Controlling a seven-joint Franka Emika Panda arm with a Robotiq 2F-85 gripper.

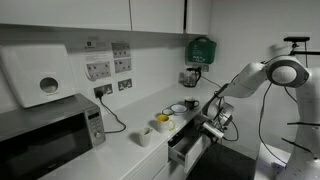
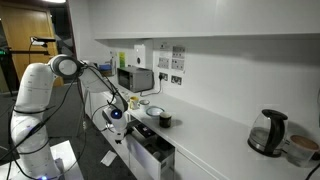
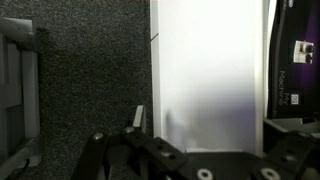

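A white drawer (image 1: 183, 155) stands pulled out below the counter, and in exterior view 2 the open drawer (image 2: 153, 157) shows a dark inside. My gripper (image 1: 211, 131) is low beside the drawer's outer side. Its dark body fills the bottom of the wrist view, with a broad white drawer panel (image 3: 207, 75) in front of it. A black item with a printed label (image 3: 302, 60) lies beyond the panel's right edge. Whether the fingers touch the panel or stand apart from it does not show clearly.
On the counter (image 2: 215, 148) stand a yellow mug (image 1: 164, 124), a pale cup (image 1: 145, 137), plates (image 1: 178, 108) and a microwave (image 1: 45, 140). A kettle (image 2: 267, 132) is farther along. Dark floor (image 3: 95, 70) lies outside the drawer.
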